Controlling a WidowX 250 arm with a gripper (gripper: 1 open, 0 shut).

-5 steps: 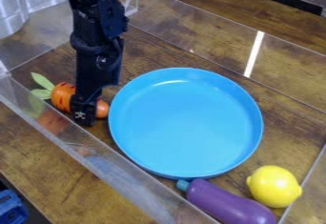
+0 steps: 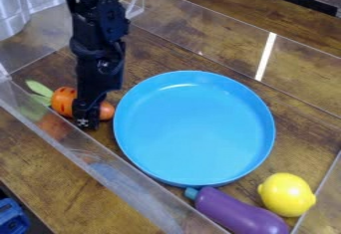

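My black gripper reaches down at the left of the camera view, its fingers shut around a toy carrot, orange with pale green leaves pointing left. The carrot lies low beside the clear wall, and the fingers hide part of it. A blue plate lies just right of the gripper.
A yellow lemon and a purple eggplant sit at the lower right. Clear walls border the wooden surface. The wood behind the plate is free. A blue object is at the lower left corner.
The carrot and its leaves have shifted very slightly left, with the gripper on it. Nothing else has visibly moved.
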